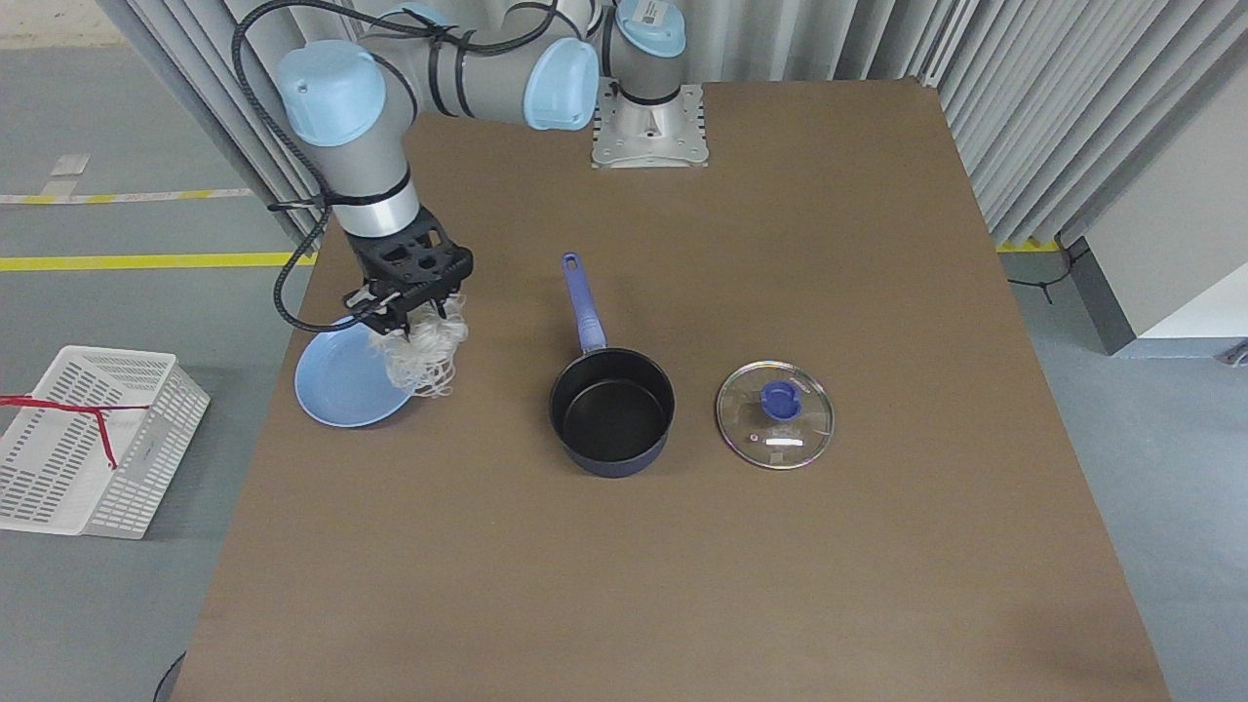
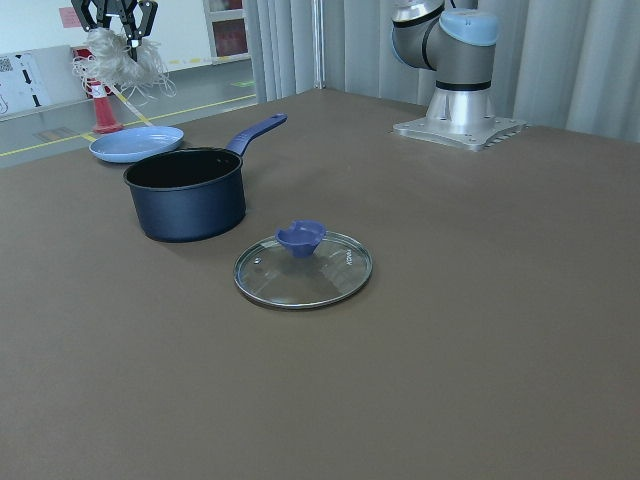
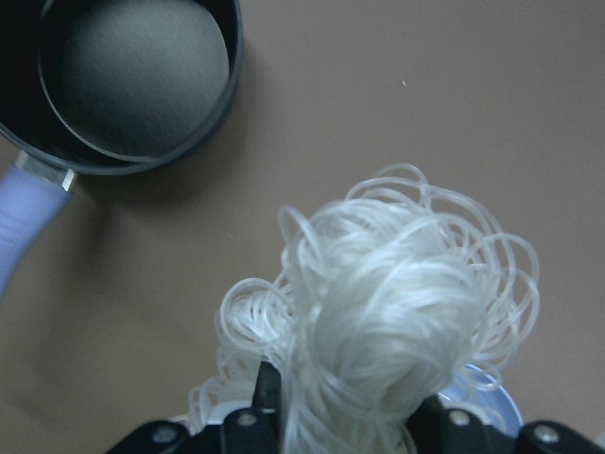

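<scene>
My gripper (image 1: pixel 404 310) is shut on a bundle of white noodle-like strands (image 1: pixel 423 349), raised above the blue plate (image 1: pixel 333 380) at the table's left. The bundle fills the lower middle of the wrist view, loops hanging loose. A dark saucepan (image 1: pixel 611 415) with a blue handle stands to the right of the bundle, empty. A glass lid (image 1: pixel 755 433) with a blue knob lies right of the pan. In the left view the strands (image 2: pixel 120 62) hang from the fingers above the plate (image 2: pixel 135 150).
The brown table (image 1: pixel 901 550) is clear at the front and right. The arm's base stands at the back middle. A white plastic basket (image 1: pixel 164 456) is on the floor beyond the left edge.
</scene>
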